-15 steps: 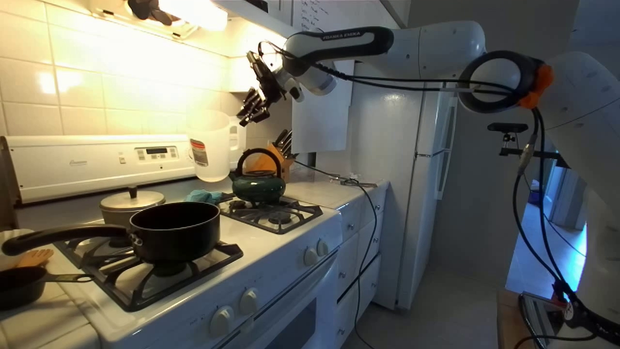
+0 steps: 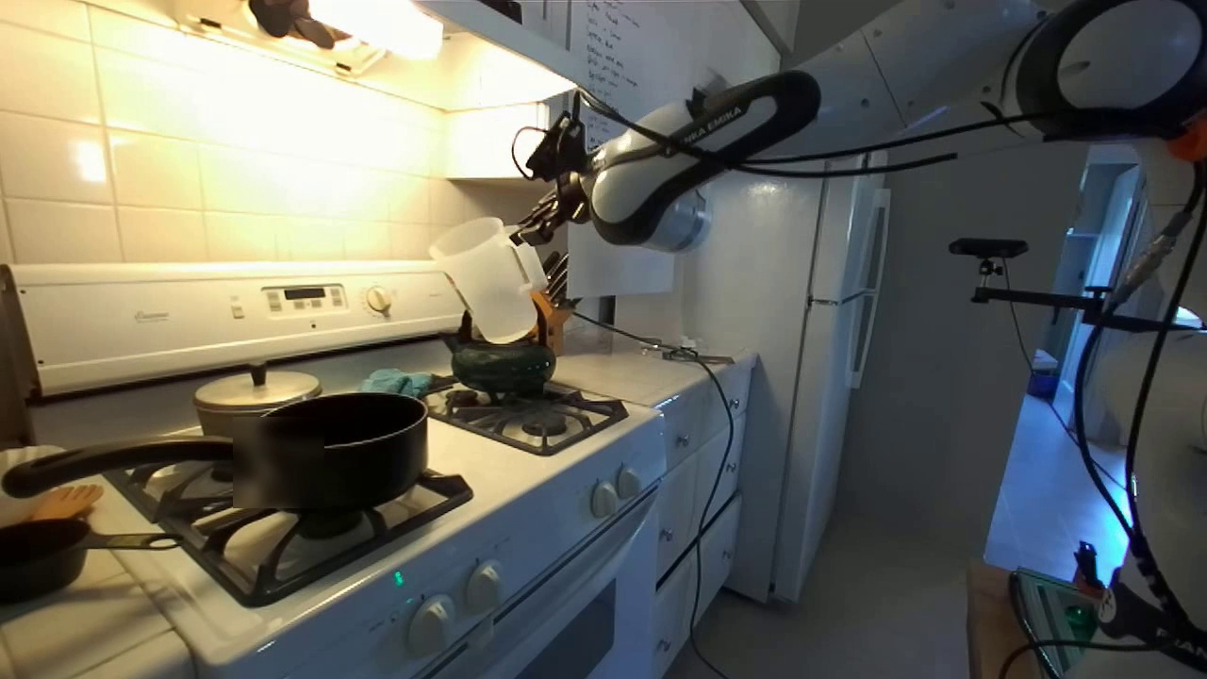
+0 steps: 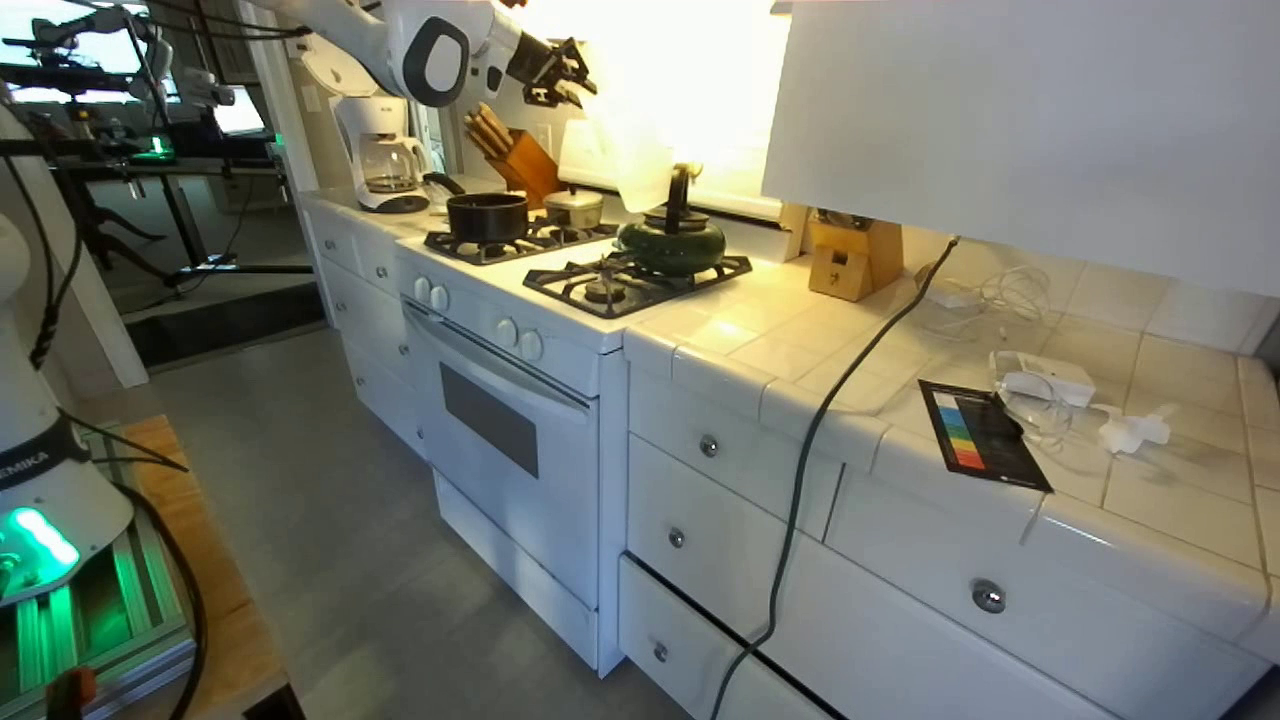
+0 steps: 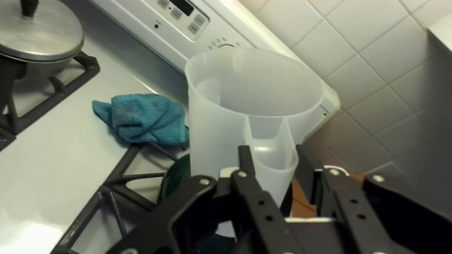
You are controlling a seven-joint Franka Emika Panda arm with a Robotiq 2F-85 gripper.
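A translucent white pitcher [image 2: 488,283] hangs tilted in the air above the green kettle [image 2: 505,364], its lower end overlapping the kettle's handle in exterior view 1. My gripper is shut on the pitcher's handle, with a finger on each side of it in the wrist view. From above, the pitcher [image 4: 218,131] looks empty, though its bottom is hidden. The kettle [image 3: 672,246] stands on a right-hand burner. Whether it touches the pitcher, I cannot tell.
A black saucepan [image 2: 345,453] and a lidded pot [image 2: 258,390] occupy the left burners. A teal cloth [image 4: 146,118] lies left of the kettle. The knife block [image 3: 854,254] stands right of the stove. Clear counter [image 3: 768,342] lies in front of the block.
The pitcher has moved right, from beside the kettle to above it, and has gone from nearly upright to tilted. My gripper has shifted right with it, and the arm has changed its pose.
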